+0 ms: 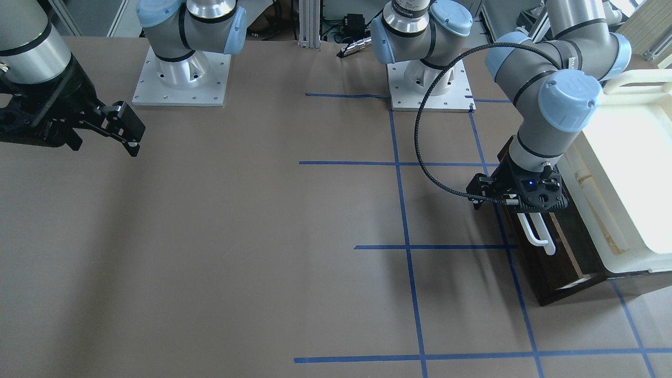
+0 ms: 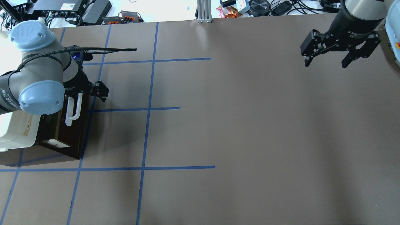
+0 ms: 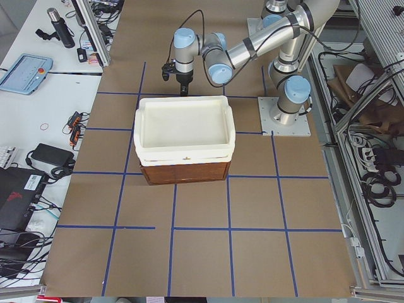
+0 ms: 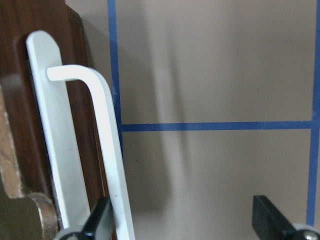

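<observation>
A dark wooden box at the right of the front view has a white bar handle on its face, and a white plastic bin sits on top. My gripper is low at the handle, its fingers wide apart; in the left wrist view the left finger touches or nearly touches the handle bar, while the right one is over bare floor. In the top view the gripper's black housing covers the upper end of the handle.
Another arm's gripper stands at the other side, and further arms stand at the back. The taped floor between is clear.
</observation>
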